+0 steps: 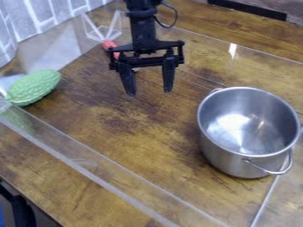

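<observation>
My black gripper (149,83) hangs over the middle back of the wooden board (130,151), its two fingers spread wide with nothing visible between them. A steel pot (246,131) with wire handles stands at the right. A green textured object (34,86) lies at the far left. A small red object (109,46) is partly hidden behind my arm at the back.
Clear low walls (106,182) border the work area at the front and left. The middle and front of the board are empty, as is the area at the back right.
</observation>
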